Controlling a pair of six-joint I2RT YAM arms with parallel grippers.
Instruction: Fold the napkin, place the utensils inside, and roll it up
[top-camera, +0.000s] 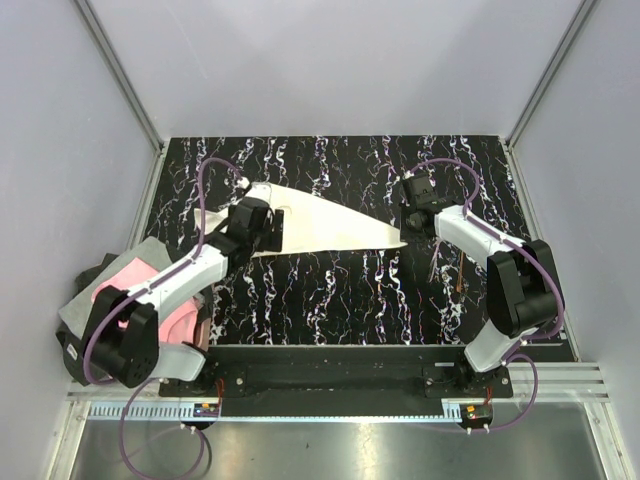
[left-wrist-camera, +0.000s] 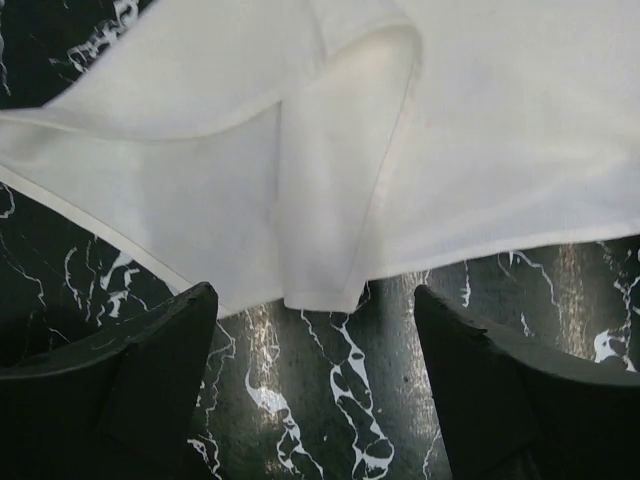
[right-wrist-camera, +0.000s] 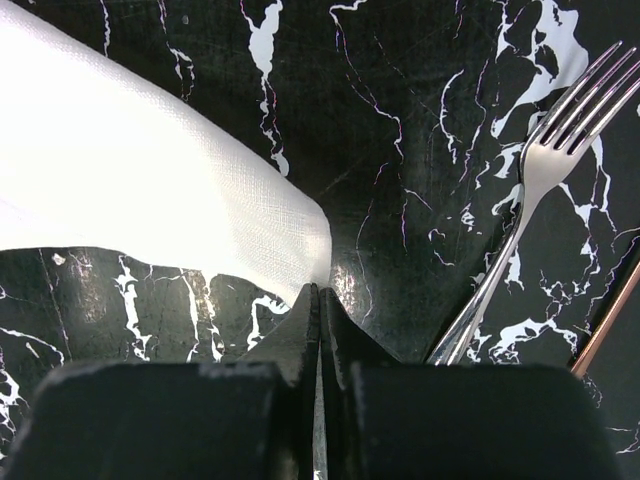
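Note:
A cream napkin (top-camera: 335, 225) lies spread across the middle of the table, its left part creased and turned over, as the left wrist view shows (left-wrist-camera: 500, 130). My left gripper (top-camera: 265, 240) is over the left part, its fingers apart and empty, just beside the napkin's lower edge (left-wrist-camera: 315, 330). My right gripper (top-camera: 410, 225) is shut at the napkin's right tip (right-wrist-camera: 318, 295); whether cloth is pinched there is unclear. A steel fork (right-wrist-camera: 545, 165) lies just right of that tip, with a copper-coloured utensil handle (right-wrist-camera: 610, 310) beyond it.
Grey and pink cloths (top-camera: 175, 320) are heaped at the table's front left, partly under my left arm. The dark marble table (top-camera: 320, 300) is clear in front of the napkin and behind it.

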